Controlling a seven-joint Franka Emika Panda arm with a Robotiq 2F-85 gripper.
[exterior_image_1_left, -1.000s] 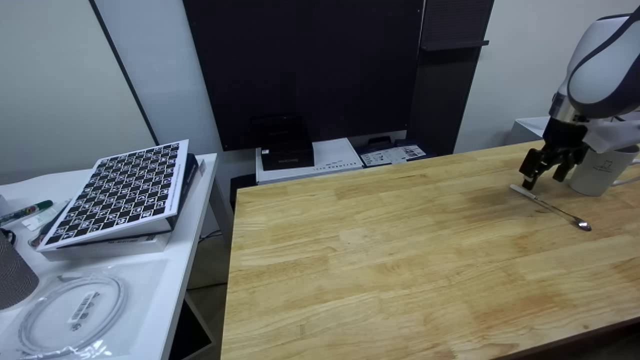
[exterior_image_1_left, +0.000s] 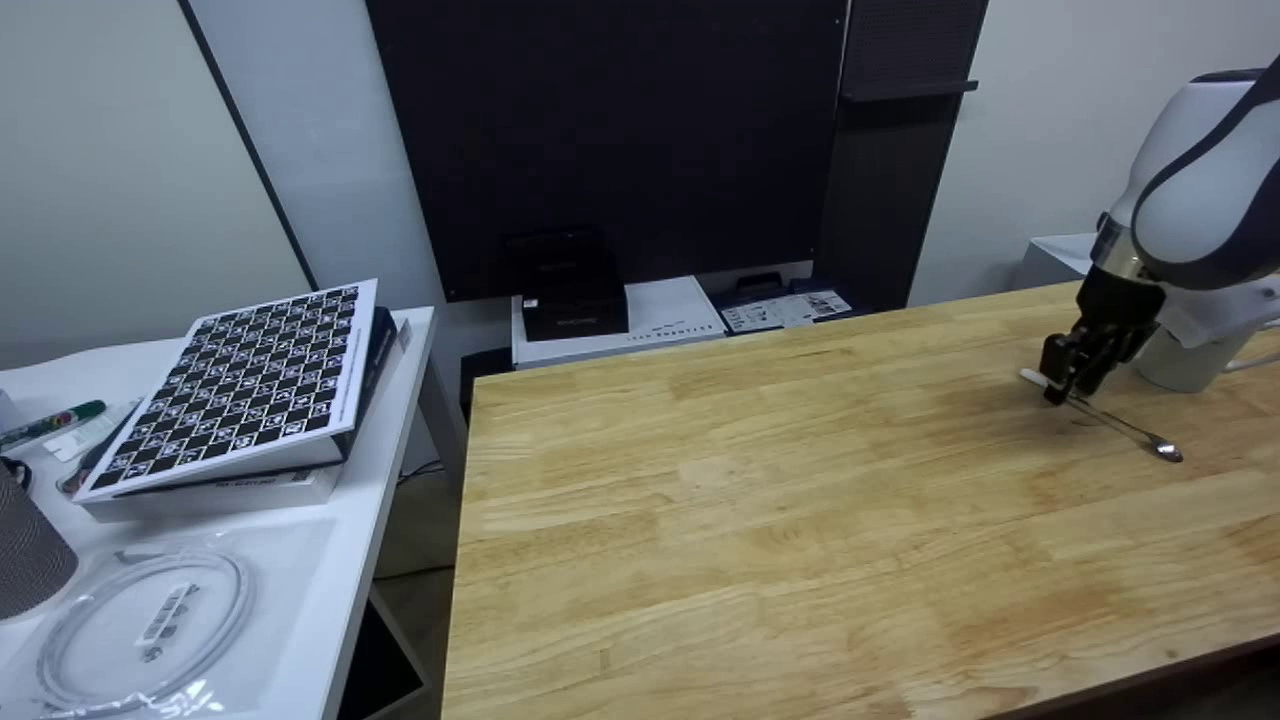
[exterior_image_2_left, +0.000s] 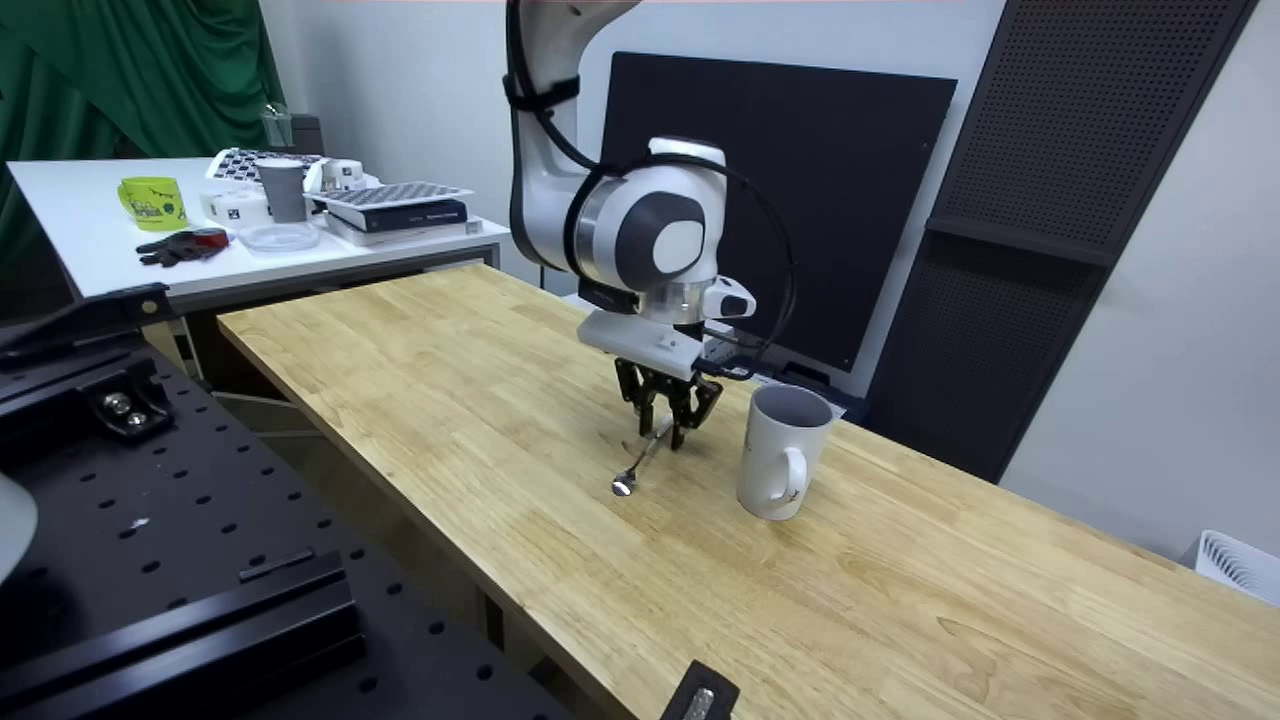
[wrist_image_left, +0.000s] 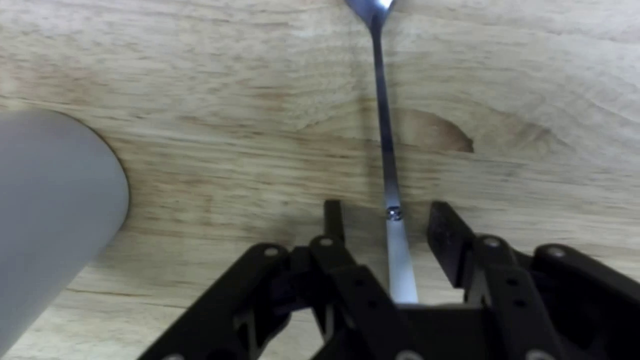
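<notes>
A long thin spoon (wrist_image_left: 387, 138) with a white handle end lies on the wooden table. Its metal bowl points away from my gripper in the wrist view. My gripper is low over the handle, one finger on each side and a gap left to both. The fingers stand part open, with the handle between them but not clasped. In exterior view 2 the spoon (exterior_image_2_left: 645, 456) runs beneath the gripper (exterior_image_2_left: 661, 434), its bowl toward the camera side. Exterior view 1 shows the gripper (exterior_image_1_left: 1060, 396) partly covering the handle of the spoon (exterior_image_1_left: 1125, 426).
A white mug (exterior_image_2_left: 777, 462) stands upright close beside the gripper; its side also fills the left of the wrist view. The wooden table (exterior_image_1_left: 744, 516) is bare elsewhere. A white side table (exterior_image_1_left: 396, 348) with books and a bagged cable stands apart.
My gripper has come down to the spoon's handle, and its fingers are closer together than before. The spoon and mug have not visibly moved.
</notes>
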